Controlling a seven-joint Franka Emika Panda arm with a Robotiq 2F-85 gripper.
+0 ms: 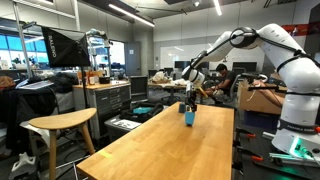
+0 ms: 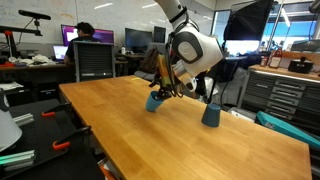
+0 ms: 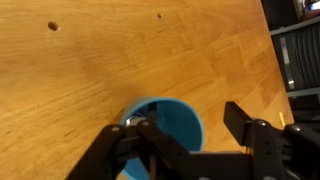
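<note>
A blue cup (image 1: 190, 118) stands on the wooden table, and my gripper (image 1: 190, 104) is low over it. The wrist view looks down on the round mouth of the cup (image 3: 180, 118). One of the dark fingers (image 3: 128, 145) reaches over the left part of the mouth, while the other lies to the right of the rim. A gap shows between them, so the gripper is open. Something small and pale shows inside the cup. In exterior view 2 the arm's end partly covers the cup (image 2: 153, 103).
A second, darker blue cup (image 2: 211, 115) stands upside down near the table's far edge. Much of the wooden table (image 1: 150, 150) is bare. A stool (image 1: 62, 122) and drawer cabinets (image 2: 275, 97) are beyond it.
</note>
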